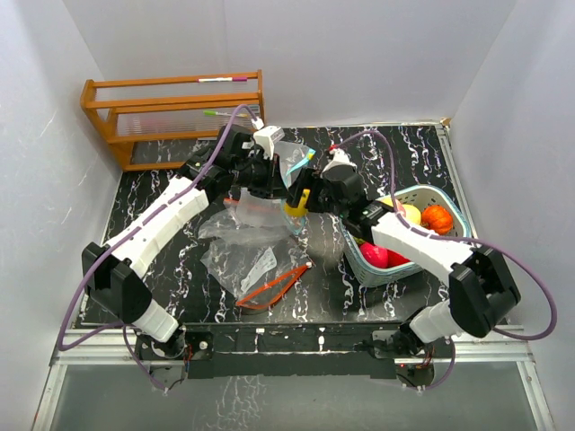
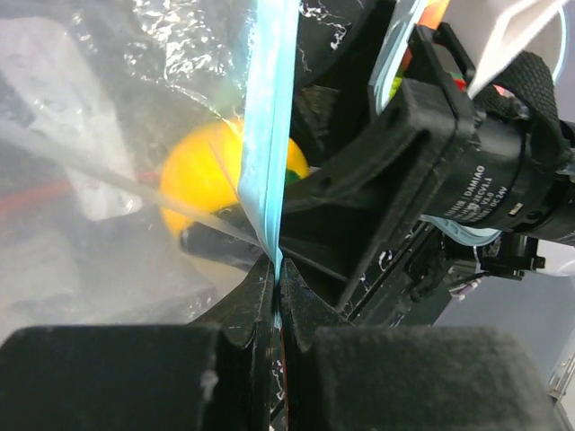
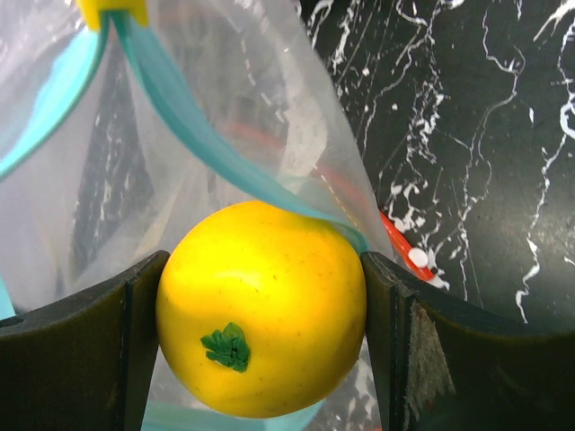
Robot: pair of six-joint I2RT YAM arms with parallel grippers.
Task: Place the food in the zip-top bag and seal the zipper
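Observation:
The clear zip bag [image 1: 243, 251] hangs from my left gripper [image 1: 276, 187], which is shut on its blue zipper edge [image 2: 265, 162] in the left wrist view. My right gripper [image 1: 301, 193] holds a smooth, round yellow toy fruit [image 3: 260, 314] with a green tuft between its fingers, at the bag's opening with blue strips around it. In the left wrist view the toy fruit [image 2: 202, 171] shows through the plastic, partly behind the right gripper's black fingers.
A basket [image 1: 377, 277] of toy food sits at the right, under the right arm. A wooden rack [image 1: 121, 141] stands at the back left. An orange strap [image 1: 265, 292] lies near the front of the table.

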